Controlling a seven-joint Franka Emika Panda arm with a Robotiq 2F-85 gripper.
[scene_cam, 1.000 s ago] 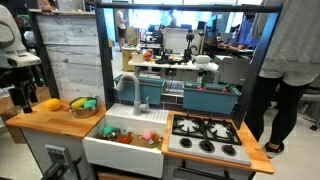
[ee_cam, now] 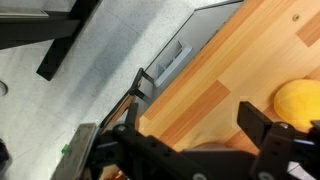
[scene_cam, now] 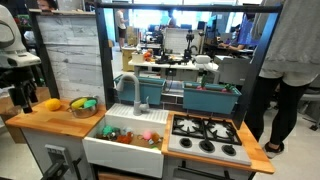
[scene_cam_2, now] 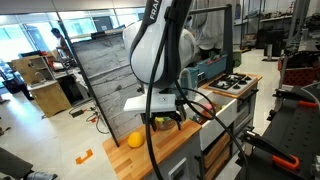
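Observation:
In the wrist view my gripper is open, its dark fingers wide apart, with wooden counter and a grey drawer front below. Nothing shows between them. A yellow rounded thing lies by the right-hand finger, outside the fingers. From exterior view 1, the gripper hangs at the counter's left end, left of that yellow thing. A bowl with colourful contents stands to the right of it. Exterior view 2 has the yellow thing on the wood; there the arm covers part of the bowl.
The sink holds several small coloured items, with a grey faucet behind it. A stove sits further right. White boards rise behind the counter's left part. Teal bins stand at the back.

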